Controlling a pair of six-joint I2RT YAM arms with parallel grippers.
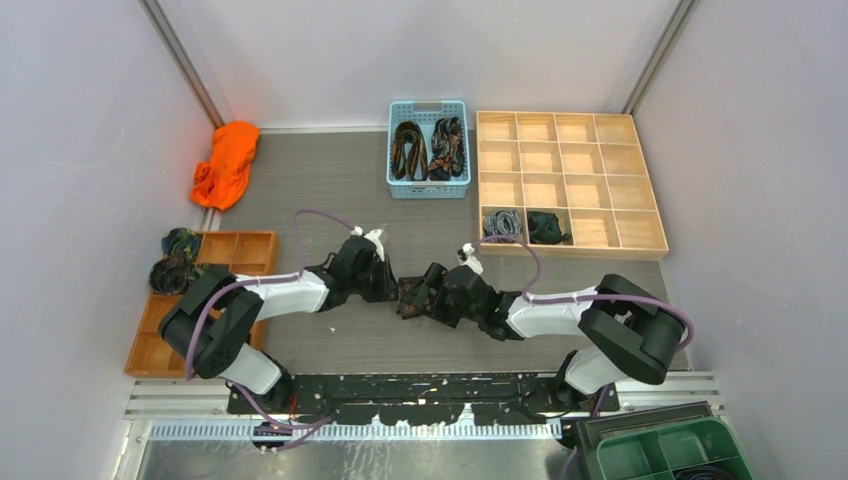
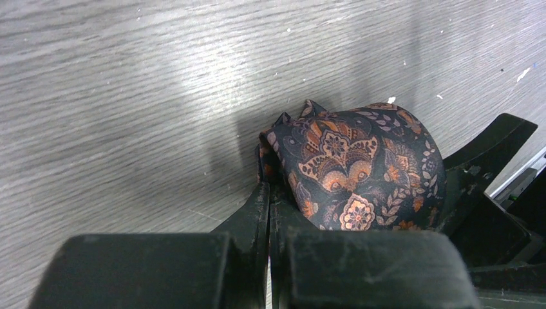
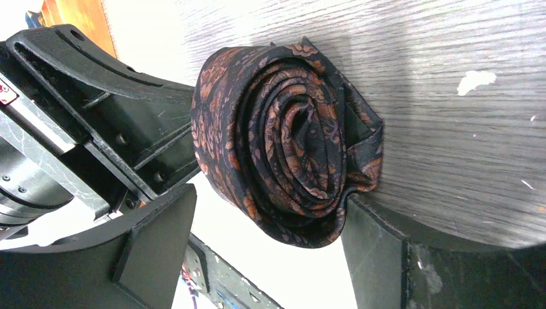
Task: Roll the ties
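A dark tie with an orange and brown floral pattern is wound into a coil (image 3: 283,141), standing on its edge on the table between the two arms. Its outer face (image 2: 360,170) fills the middle of the left wrist view. My left gripper is shut, its tips against the near end of the coil; whether a thin layer is pinched there is hidden. With its fingers apart, my right gripper is at the coil, one finger (image 3: 380,238) close to the loose folded end. From above, the tie (image 1: 408,297) is mostly covered by the grippers.
A blue basket (image 1: 428,190) with two patterned ties stands at the back. Right of it is a wooden compartment tray (image 1: 560,185) with two rolled items. An orange cloth (image 1: 225,165) and a brown tray (image 1: 150,345) lie left. The grey table (image 1: 330,170) behind the arms is clear.
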